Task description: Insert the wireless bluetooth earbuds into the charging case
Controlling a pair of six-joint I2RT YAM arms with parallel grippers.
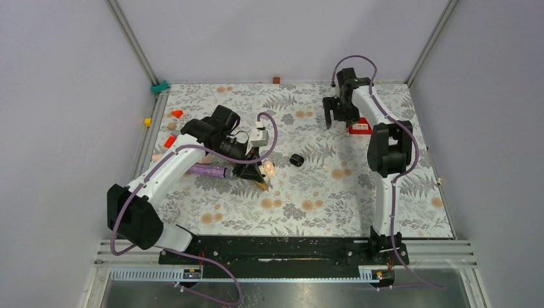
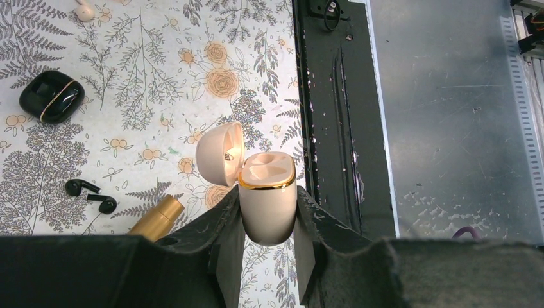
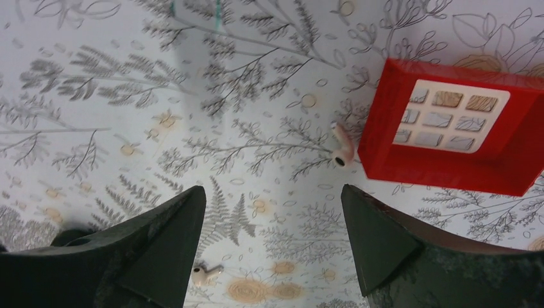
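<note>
My left gripper is shut on the cream charging case [image 2: 268, 204], which has a gold band. Its lid [image 2: 215, 154] stands open to the left, and the two slots on top look empty. One pale pink earbud [image 3: 344, 146] lies on the cloth against the left side of a red box [image 3: 377, 128]. A second pink earbud [image 3: 204, 274] is at the bottom of the right wrist view, beside the left finger. Above the cloth my right gripper is open, both earbuds apart from its fingers.
A black case [image 2: 52, 96] and two black earbuds [image 2: 102, 204] lie on the cloth, near a gold tube [image 2: 158, 217]. At the left of the table is a purple glittery tube [image 1: 206, 170]. The front right of the cloth is clear.
</note>
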